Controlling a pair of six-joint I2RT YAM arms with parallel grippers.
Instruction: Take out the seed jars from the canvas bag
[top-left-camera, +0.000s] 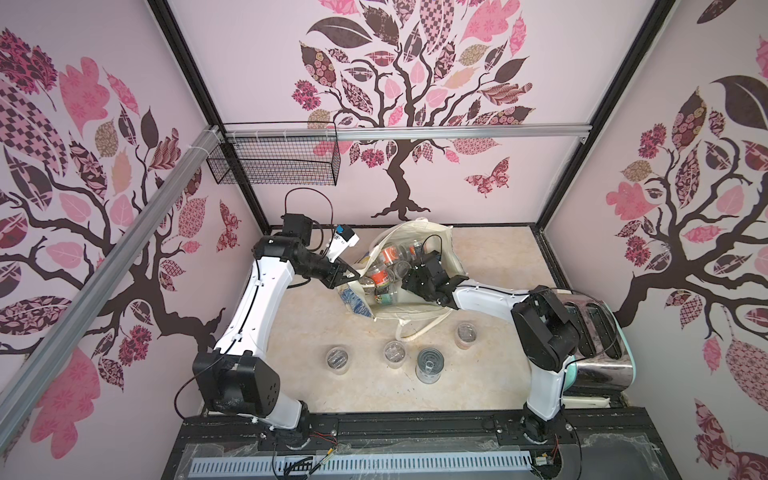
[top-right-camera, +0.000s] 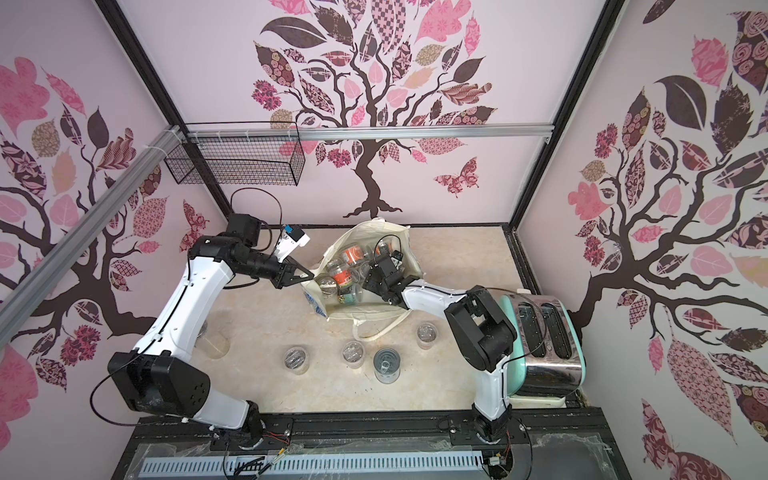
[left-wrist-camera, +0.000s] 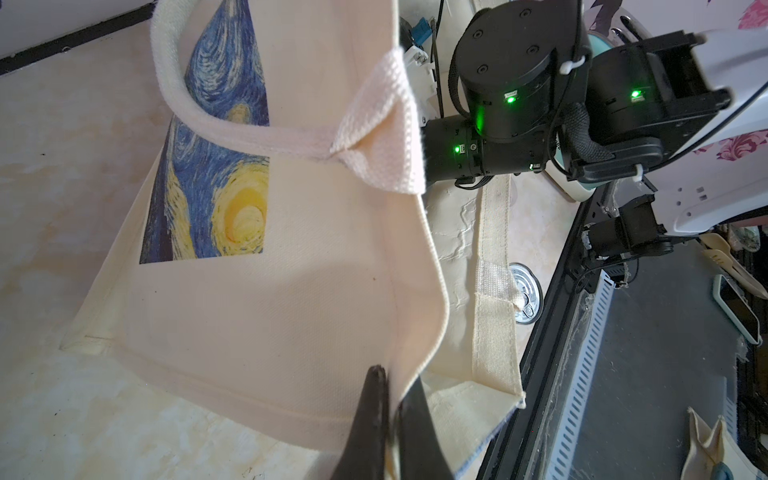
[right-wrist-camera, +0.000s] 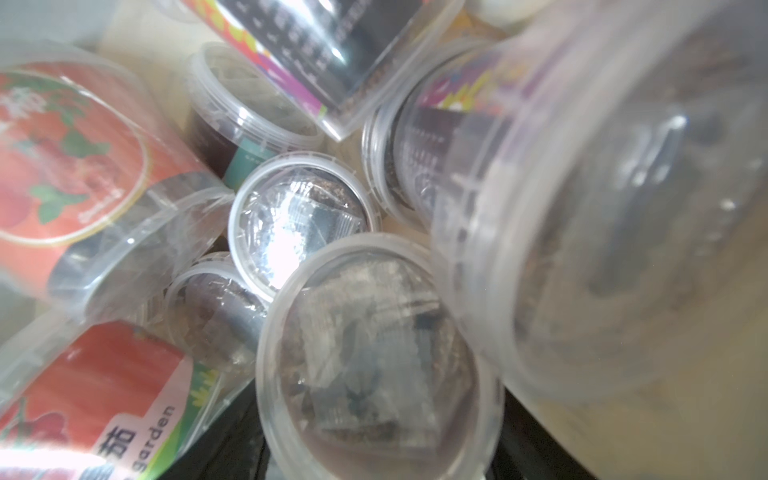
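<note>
The canvas bag (top-left-camera: 416, 312) lies open on the counter, holding several seed jars (top-right-camera: 354, 256). My left gripper is shut at the bag's left rim, cream fabric at its fingertips. My right gripper (top-left-camera: 409, 280) is down inside the bag among the jars. In the right wrist view a clear-lidded jar (right-wrist-camera: 360, 360) sits between its dark fingers, which are mostly hidden behind it; whether they grip it cannot be told. A red-label jar (right-wrist-camera: 96, 400) lies beside it.
Several clear jars (top-left-camera: 337, 359) and a silver-lidded can (top-left-camera: 429, 364) stand in front of the bag. A toaster (top-right-camera: 544, 344) is at the right. A wire basket (top-left-camera: 273, 160) hangs above at the back left.
</note>
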